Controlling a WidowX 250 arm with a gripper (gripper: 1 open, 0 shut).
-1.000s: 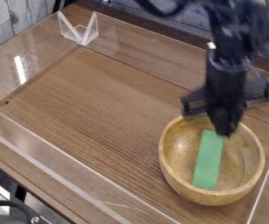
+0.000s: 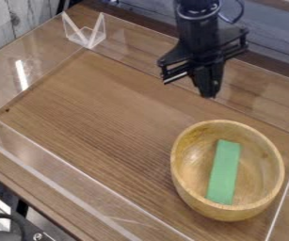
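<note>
A tan bowl (image 2: 184, 188) sits at the lower right of the camera view, holding a green rectangular bar (image 2: 223, 172) that lies lengthwise inside it. My black gripper (image 2: 208, 89) hangs above and behind the bowl, clear of it, at the upper middle of the view. It appears shut, with nothing visible between its fingers.
Bare wooden table fills the left and middle. A clear wire-like or plastic holder (image 2: 84, 28) stands at the back left. A dark cable runs at the lower left corner, and a low wall borders the back right.
My gripper has risen away from over the bowl toward the back and slightly left. The green bar remains in the bowl.
</note>
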